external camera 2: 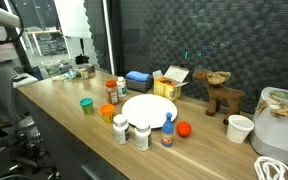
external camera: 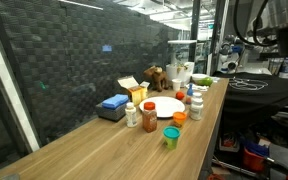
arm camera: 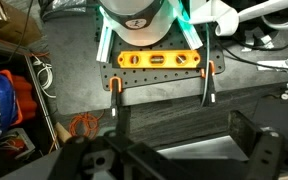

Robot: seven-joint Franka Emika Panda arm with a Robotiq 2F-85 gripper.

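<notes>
In the wrist view my gripper stands open, its dark fingers [arm camera: 106,155] wide apart at the lower edge, with nothing between them. It hangs away from the table, over the floor and the arm's own mount. On the wooden table [external camera: 79,150] are a white plate [external camera 2: 149,111], a green cup [external camera 2: 86,105], an orange cup [external camera 2: 108,111], a red-lidded jar [external camera 2: 112,91] and white bottles [external camera 2: 120,129]. A blue-capped bottle [external camera 2: 168,130] and a red ball [external camera 2: 184,129] lie to the plate's right. My gripper touches none of these.
Along the back stand a blue cloth on a dark box [external camera: 113,107], an open yellow box [external camera 2: 171,83], a brown toy animal [external camera 2: 220,92] and a white cup [external camera 2: 239,128]. A dark partition [external camera: 64,60] borders the table. The table's near-left part in exterior view 1 is clear.
</notes>
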